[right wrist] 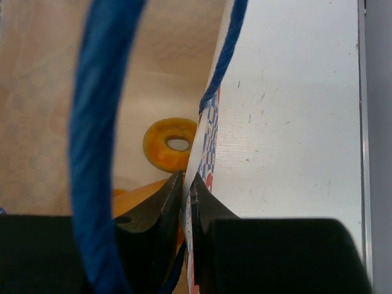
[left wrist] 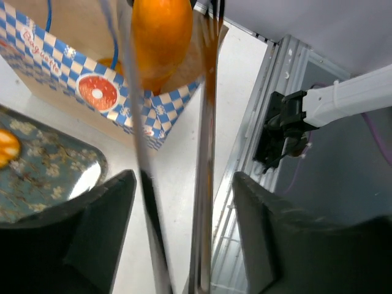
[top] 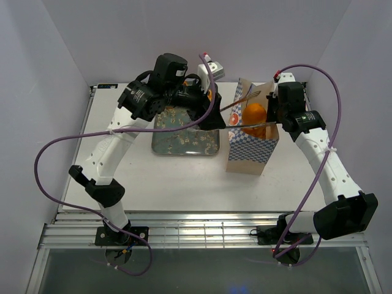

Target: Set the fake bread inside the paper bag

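Note:
The paper bag (top: 252, 147), with a blue-and-white checked band, stands upright at right centre, its mouth open. Inside its mouth is a large orange-brown fake bread (top: 254, 114); a ring-shaped bread (right wrist: 160, 144) lies deeper in the bag in the right wrist view. Metal tongs (left wrist: 207, 159) extend from between the fingers of my left gripper, which stand apart with gaps beside the tongs. The tong arms are spread, their tips over the bag and to either side of the large bread. My right gripper is shut on the bag's rim.
A dark tray (top: 184, 146) lies left of the bag, partly under my left arm, with another orange bread (left wrist: 8, 147) on it. The white table in front of the tray and bag is clear. A metal rail (top: 202, 228) runs along the front edge.

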